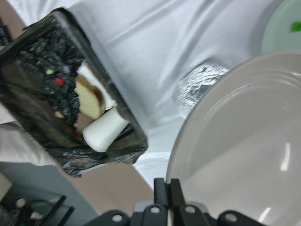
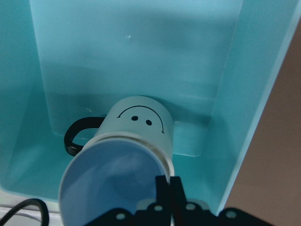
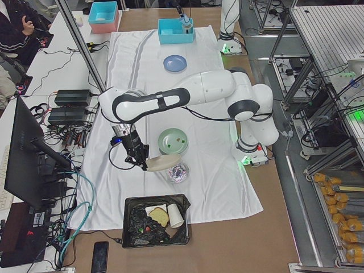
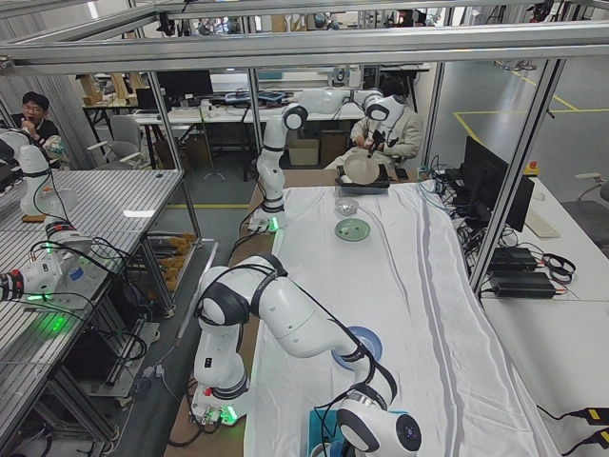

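My left gripper [image 3: 143,159] is shut on a beige plate [image 3: 161,162] [image 1: 240,141], held tilted above the cloth near a crinkled clear bowl [image 3: 177,172] and green plate [image 3: 172,136]. The black-lined bin [image 3: 136,223] holds bread [image 1: 88,100], a white paper cup [image 1: 104,129] and small scraps. In the right wrist view, my right gripper is shut on a white smiley mug at its rim, inside the blue tub [image 2: 127,42].
A blue plate [image 3: 174,62] lies on the white cloth [image 3: 199,193] toward the far end. Monitors and cables line the left side in the camera left view. The middle of the cloth beyond the green plate is clear.
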